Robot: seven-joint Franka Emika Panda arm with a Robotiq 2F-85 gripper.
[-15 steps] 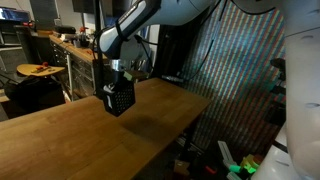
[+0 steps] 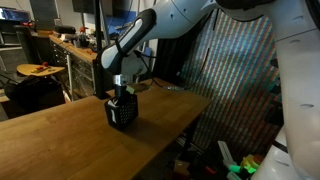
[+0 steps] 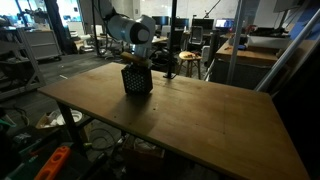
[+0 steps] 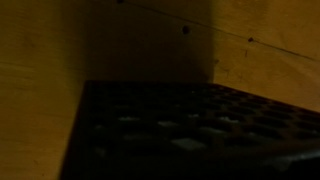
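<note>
A black perforated basket is at the wooden table, with my gripper above it, shut on its upper edge. In exterior view 2 the basket looks slightly tilted, and the gripper reaches down to its top. Its underside is at or very close to the tabletop; whether it touches cannot be told. The dark wrist view has the basket's holed side filling the lower part, blurred and close to the camera. My fingertips are hidden there.
The wooden table is bare around the basket, with wide free room on its right side in exterior view 2. A thin dark post rises behind the basket. Farther back stand an orange stool and cluttered desks.
Over the last second the arm has come down with the basket. The basket is lower, a little farther right, and less tilted in exterior view 1.
</note>
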